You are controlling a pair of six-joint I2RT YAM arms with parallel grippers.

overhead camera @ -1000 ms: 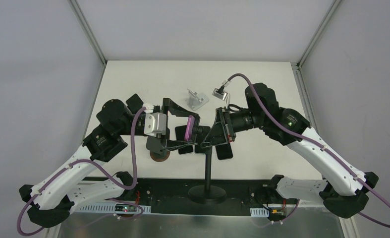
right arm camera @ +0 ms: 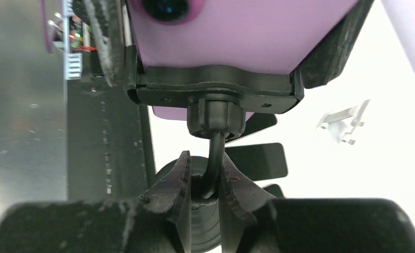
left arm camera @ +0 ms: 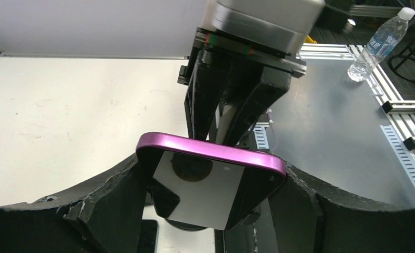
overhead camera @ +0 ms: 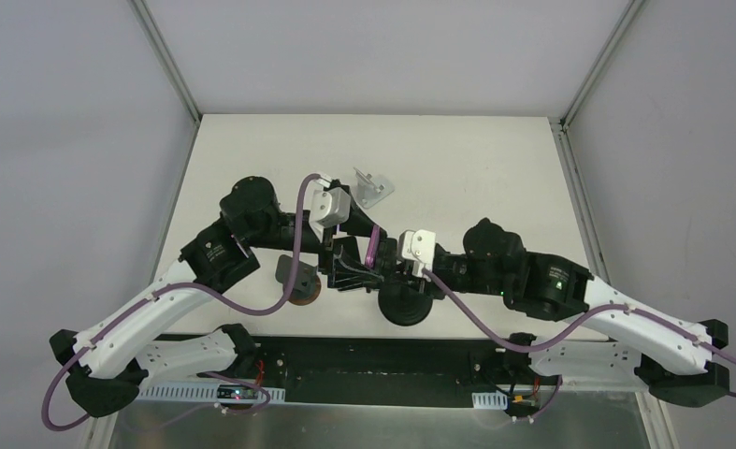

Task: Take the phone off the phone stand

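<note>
The phone (left arm camera: 210, 151), purple-edged with a dark glossy screen, sits between the fingers of my left gripper, one finger against each long side. Its purple back (right arm camera: 237, 39) faces the right wrist camera. Just behind it is the black clamp of the phone stand (right arm camera: 218, 84), whose side arms reach round the phone's edges. My right gripper has its fingers close together on either side of the stand's thin neck. From above, the two grippers face each other mid-table, with the stand's round base (overhead camera: 404, 306) below them. Most of the neck is hidden there.
Dark flat slabs (right arm camera: 258, 161) lie on the white table under the stand. A grey bracket (overhead camera: 371, 189) stands further back, and a dark stand with a brown round base (overhead camera: 305, 290) is left of centre. The table's right side is clear.
Both grippers have shifted right and the right arm has turned. The stand's base has moved from beyond the table's front edge to over the table. Phone and clamp stay close together.
</note>
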